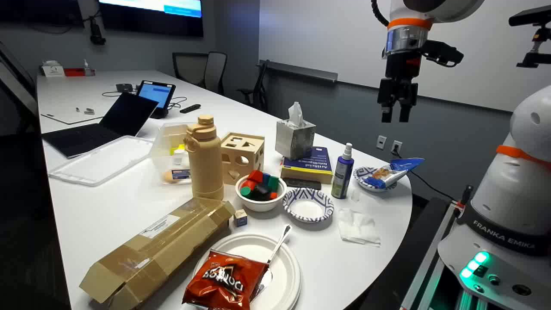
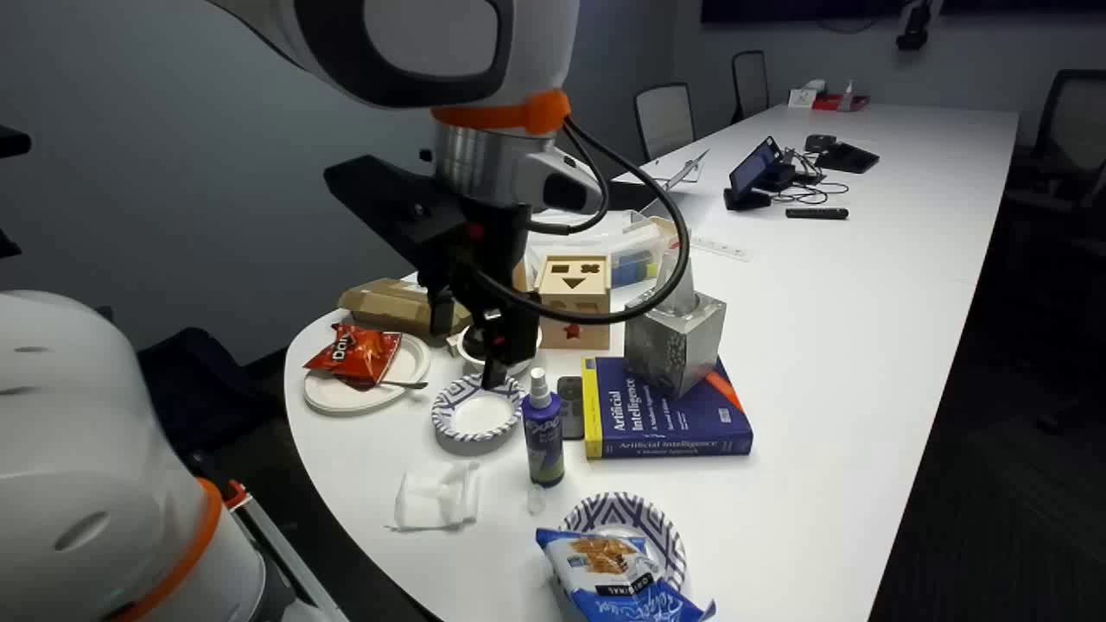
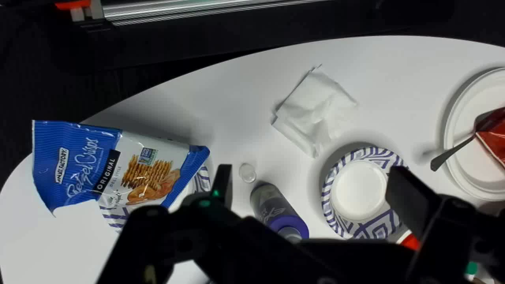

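High above the table, my gripper (image 1: 395, 114) stands open with nothing between its fingers. Looking down in the wrist view, I see its fingers (image 3: 222, 187) spread wide over the purple spray bottle (image 3: 279, 213) and the patterned paper bowl (image 3: 358, 189). That bowl is empty. A blue pretzel crisps bag (image 3: 142, 170) lies across another patterned bowl (image 1: 364, 175). One red Doritos bag (image 1: 227, 281) rests on a white plate (image 1: 286, 268) with a fork (image 1: 280, 243). Colored blocks (image 1: 261, 185) fill a white bowl (image 1: 256, 206).
A tissue box (image 1: 294, 138) sits on a blue book (image 1: 315, 164). Nearby stand a tall tan bottle (image 1: 205, 160), a wooden shape box (image 1: 242, 155) and a long cardboard box (image 1: 160, 248). A crumpled napkin (image 3: 317, 113) lies near the table's curved edge, with bare table around it.
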